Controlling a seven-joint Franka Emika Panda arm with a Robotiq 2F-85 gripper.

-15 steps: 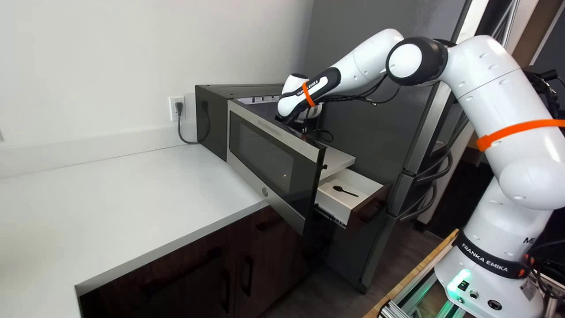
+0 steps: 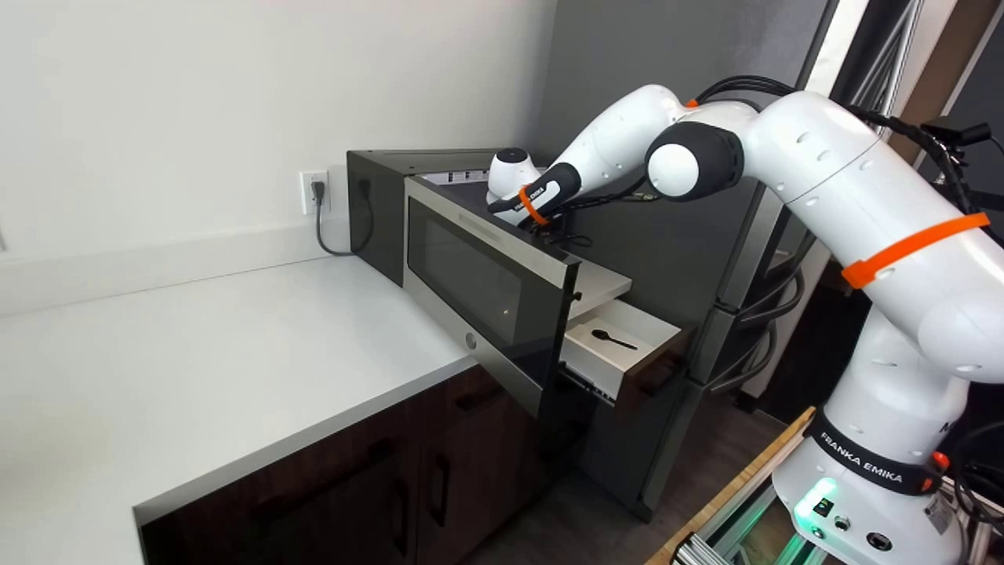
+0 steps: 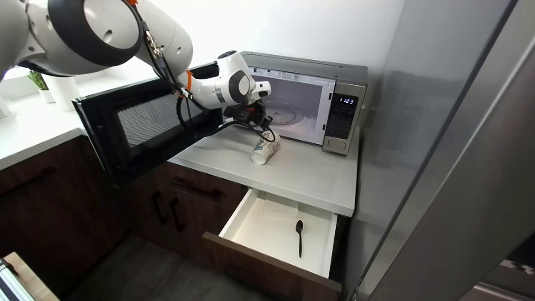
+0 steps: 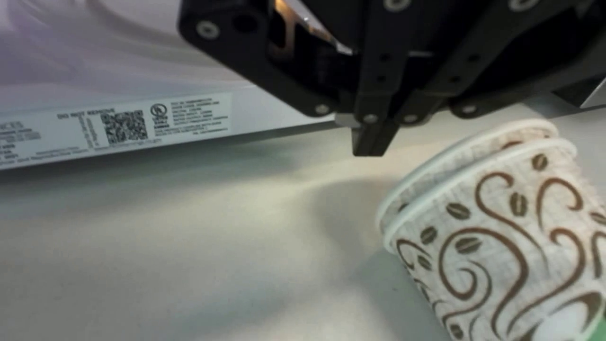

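Two nested paper cups [image 4: 500, 238] with a brown swirl and coffee-bean print lie on their side on the counter, rims toward the microwave in the wrist view. In exterior view 2 the cups [image 3: 266, 148] rest in front of the open microwave [image 3: 296, 103]. My gripper is shut with nothing visible between its fingers. Its tips hang beside the cups' rims, apart from them in the wrist view. From exterior view 1 the microwave door hides the gripper and the cups.
The microwave door [image 3: 150, 120] stands wide open on the left. Below the counter [image 3: 311, 173], a pulled-out drawer [image 3: 276, 263] holds a black spoon [image 3: 299, 235]. A tall grey fridge [image 3: 426, 125] bounds the right side. The counter right of the cups is clear.
The arm has lowered, its elbow has dropped, and the hand has shifted slightly left in exterior view 1, with the wrist turned. The door, drawer and spoon have stayed put.
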